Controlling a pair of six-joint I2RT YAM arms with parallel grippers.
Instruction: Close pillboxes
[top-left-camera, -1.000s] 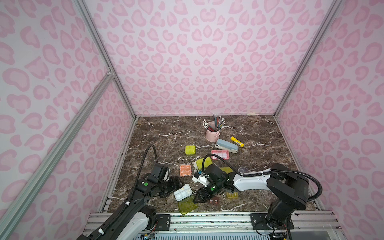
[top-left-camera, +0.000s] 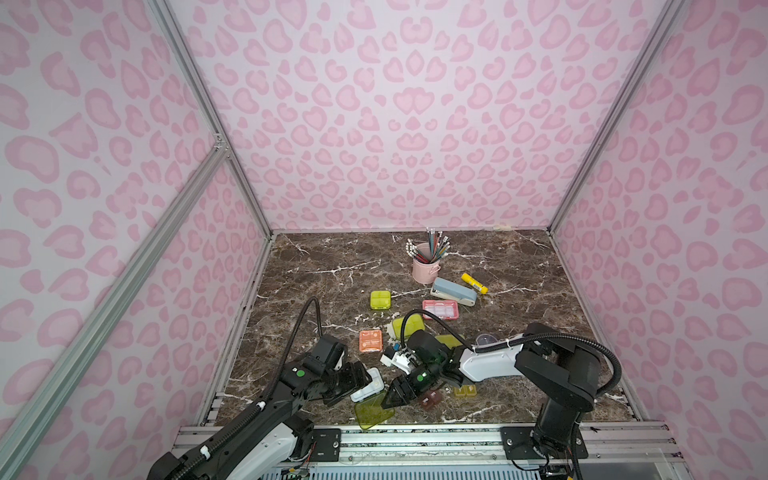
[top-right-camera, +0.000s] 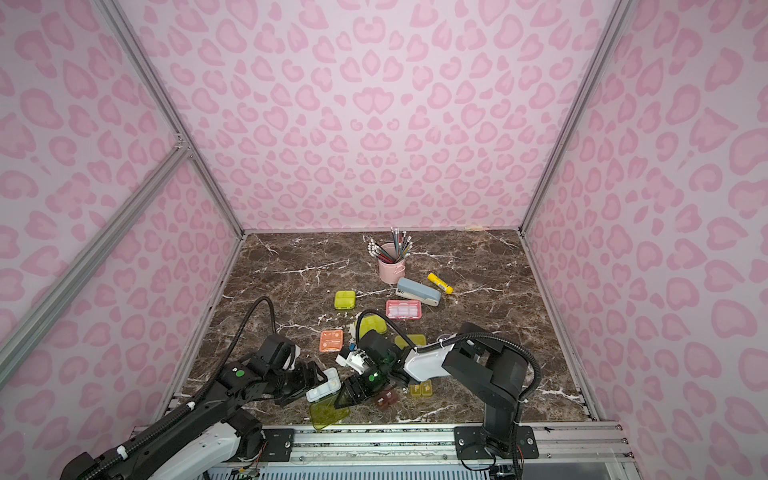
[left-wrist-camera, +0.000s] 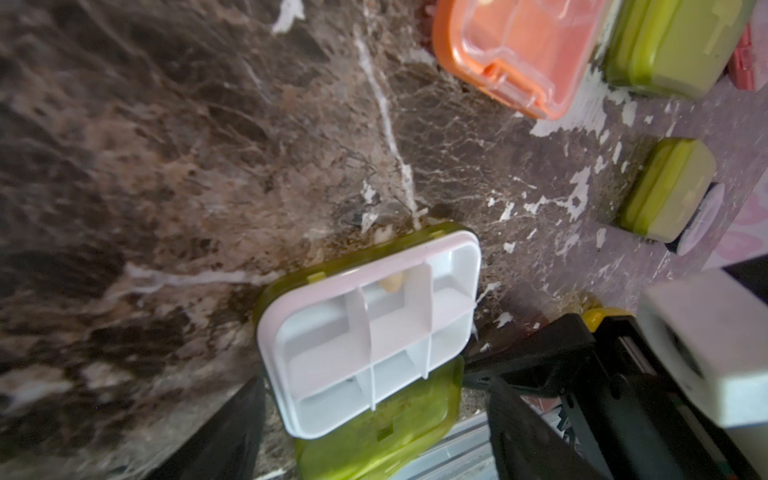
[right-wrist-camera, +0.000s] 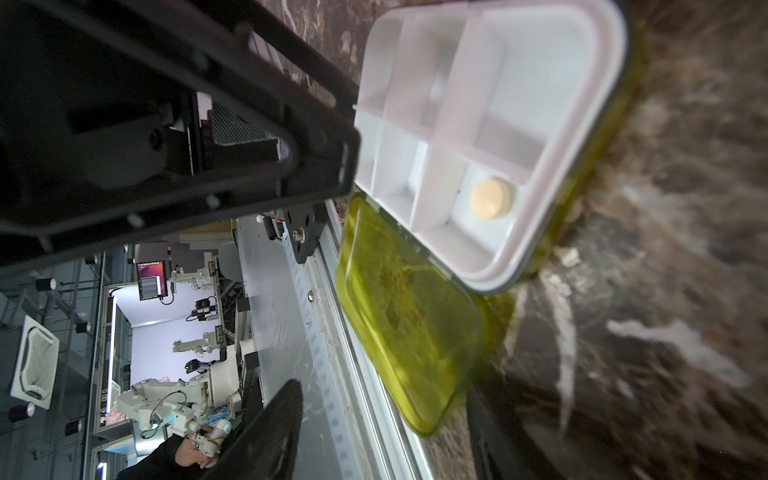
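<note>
An open pillbox (left-wrist-camera: 376, 320) with a white divided tray and a clear olive-green lid (right-wrist-camera: 408, 312) lies near the table's front edge. One round, pale pill (right-wrist-camera: 490, 197) shows in a compartment. The lid is folded out flat toward the front rail. My left gripper is open, its blurred fingers on either side of the box's lower part in the left wrist view; contact cannot be told. At the lid's right side, seen from above, is my right gripper, with a gap between its fingers; the lid's outer corner reaches toward that gap.
Beyond the box lie shut-looking orange (top-left-camera: 370, 341), green (top-left-camera: 380, 300) and pink (top-left-camera: 440, 309) pillboxes. A pink pencil cup (top-left-camera: 425, 270), a blue-grey case (top-left-camera: 453, 291) and a yellow tube (top-left-camera: 474, 283) stand or lie farther back. The left side of the table is clear.
My left gripper has shifted slightly right and toward the front, against the white tray's side as seen from above. The right gripper has moved a little left to the lid. The box has turned or tilted slightly.
</note>
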